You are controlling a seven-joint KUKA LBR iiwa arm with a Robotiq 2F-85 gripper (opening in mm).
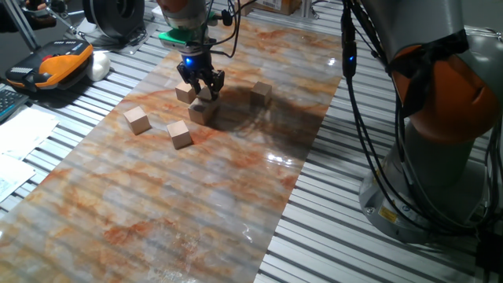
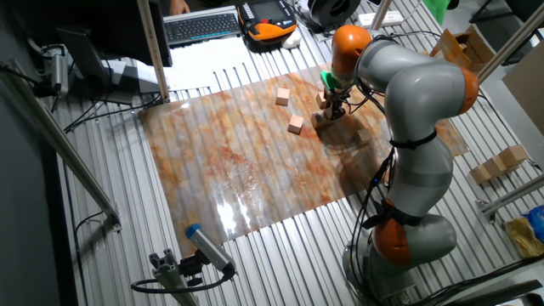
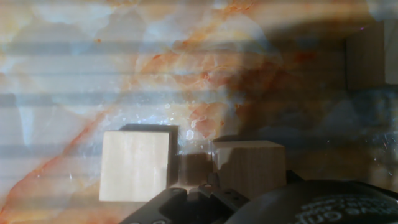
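Observation:
My gripper points down low over a cluster of plain wooden cubes at the far part of the marbled sheet. One cube sits just in front of its fingertips; another lies to the left, and part of a third shows by the fingers. In the wrist view, the fingertips reach in at the bottom between a pale cube on the left and a shaded cube on the right. A brown patch shows between those cubes. Whether the fingers hold anything cannot be made out.
Separate cubes lie nearby: one to the right, two nearer the front. The near part of the marbled sheet is clear. An orange-and-black teach pendant rests on the slatted table's left side.

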